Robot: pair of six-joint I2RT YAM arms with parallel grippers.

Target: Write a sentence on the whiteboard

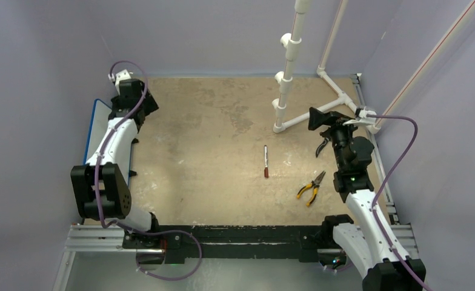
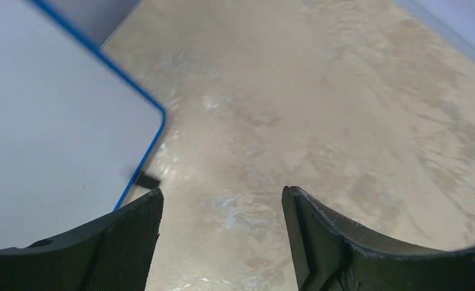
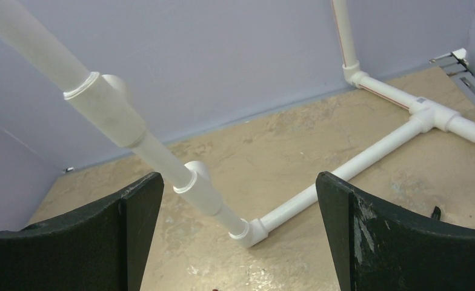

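The whiteboard with blue rim (image 1: pixel 93 136) stands at the far left of the table; in the left wrist view its white face (image 2: pixel 53 151) fills the left side. My left gripper (image 1: pixel 139 97) is raised by its back end, fingers apart with nothing between them. A marker with a dark red end (image 1: pixel 266 160) lies near the middle of the table. My right gripper (image 1: pixel 323 118) hangs over the right back near the pipes, fingers apart and empty.
A white pipe frame (image 1: pixel 308 118) occupies the back right. Yellow-handled pliers (image 1: pixel 311 190) and a dark tool (image 1: pixel 321 147) lie right of the marker. The table between the whiteboard and the marker is clear.
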